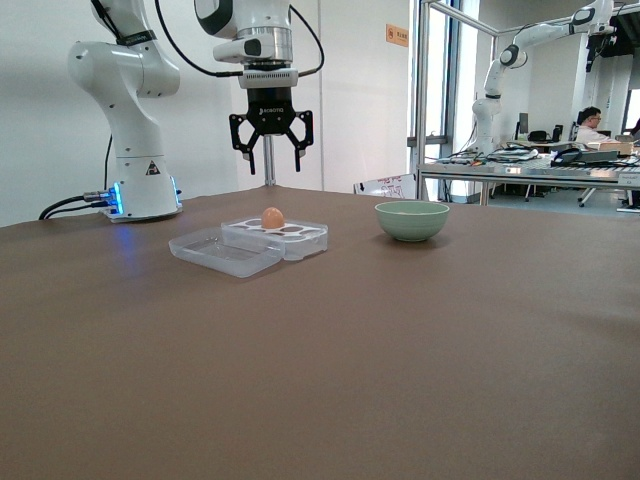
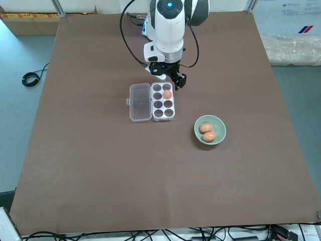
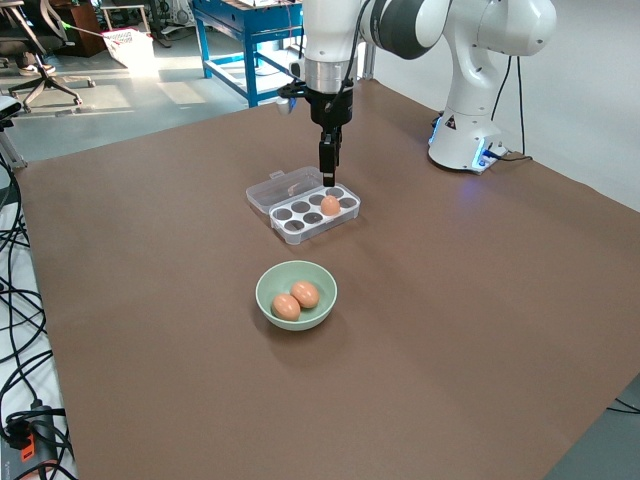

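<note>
The black gripper hangs above the egg carton, open, with nothing between its fingers; in the right view it appears just behind the carton. The clear plastic egg carton lies with its lid folded open; one egg sits in one of its cups, seen also as an egg in the top view. A pale green bowl stands to the carton's right, holding two brown eggs.
The brown table is mostly clear around the bowl and carton. The arm's base stands at the back. Cables run outside the table edge.
</note>
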